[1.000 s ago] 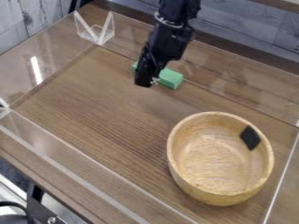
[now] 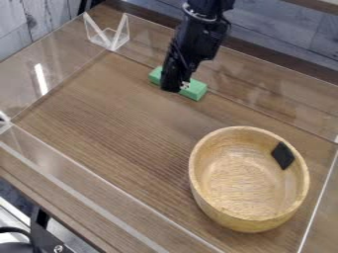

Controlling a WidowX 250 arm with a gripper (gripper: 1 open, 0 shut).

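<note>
The black gripper (image 2: 175,79) hangs from the arm at the top centre, over a green block (image 2: 191,89) on the wooden table (image 2: 106,138). Its fingertips are at the block's left part and hide some of it; whether they touch it cannot be told. The fingers look close together, with nothing clearly held.
A round tan bowl (image 2: 250,204) with a black patch on its rim fills the lower right. Clear plastic brackets stand at the upper left and left edge. The middle and lower left of the table are bare.
The gripper has shifted slightly, mostly to the right from where it was a second ago, over the green block. The block and bowl look unmoved.
</note>
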